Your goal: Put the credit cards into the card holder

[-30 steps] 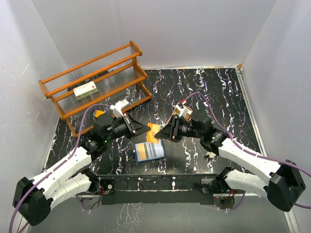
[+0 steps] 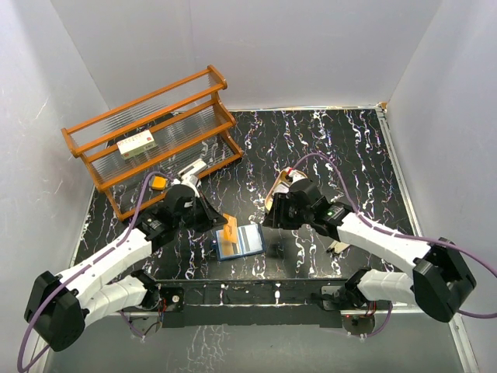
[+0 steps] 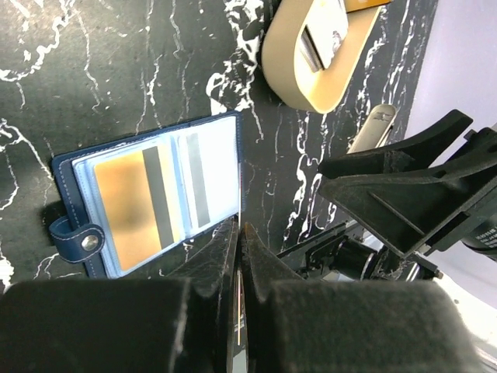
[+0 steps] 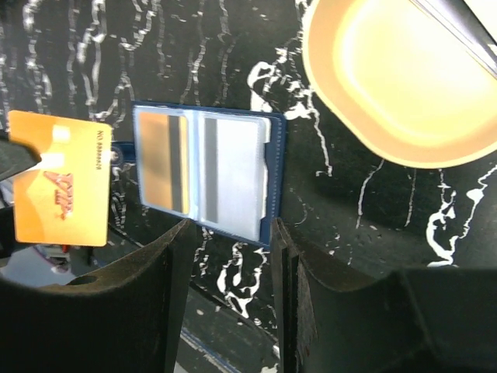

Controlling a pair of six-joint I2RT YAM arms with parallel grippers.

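Note:
My left gripper (image 2: 220,217) is shut on an orange credit card, which hangs upright and shows edge-on between its fingertips in the left wrist view. The blue card holder (image 3: 163,194) lies open on the table below, an orange card in its left pocket and clear sleeves on the right, its snap strap at the left. My right gripper stands open to the right of the holder, with nothing between its fingers.
A beige tray (image 3: 276,54) with more items lies behind the right gripper. A wooden rack (image 2: 210,101) with a white box (image 2: 136,144) stands at the back left. A small beige object (image 3: 373,128) lies at the right on the dark marbled table.
The left gripper has drawn back leftward with the orange card. The right gripper has moved right, away from the card it was at a second ago, and is now apart from it.

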